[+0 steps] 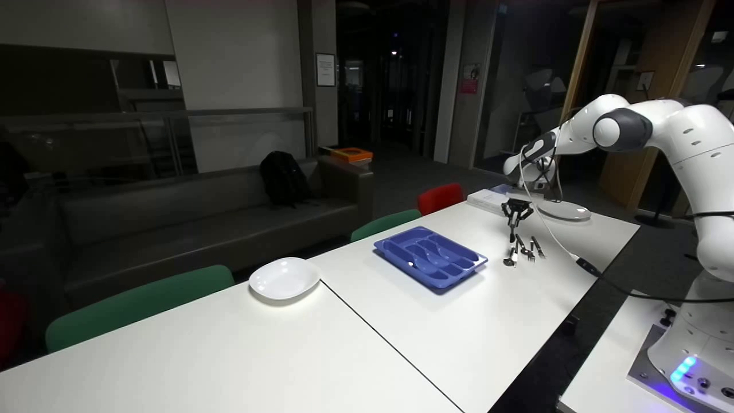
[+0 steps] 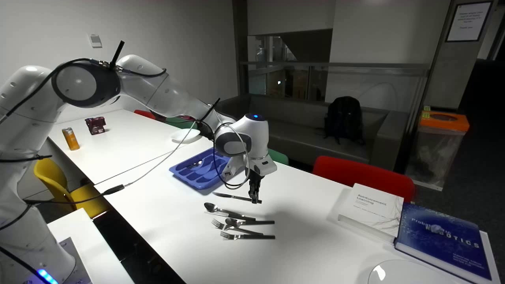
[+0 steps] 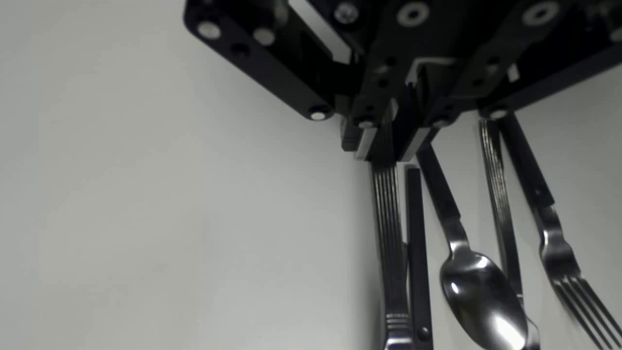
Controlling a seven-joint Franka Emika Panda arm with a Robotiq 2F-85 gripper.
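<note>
Down at the cutlery, my gripper is shut on the handle of a knife. Its ridged handle runs from between the fingers toward the bottom of the wrist view, with a metal collar near the edge. Exterior view 2 shows the knife stretching left from my fingertips toward the blue cutlery tray. Beside it in the wrist view lie a black handle, a spoon, a ridged handle and a fork.
A white bowl stands beyond the tray. Books and a round plate occupy the table's other end. A cable hangs from the arm across the table. Bare tabletop lies in front of the tray.
</note>
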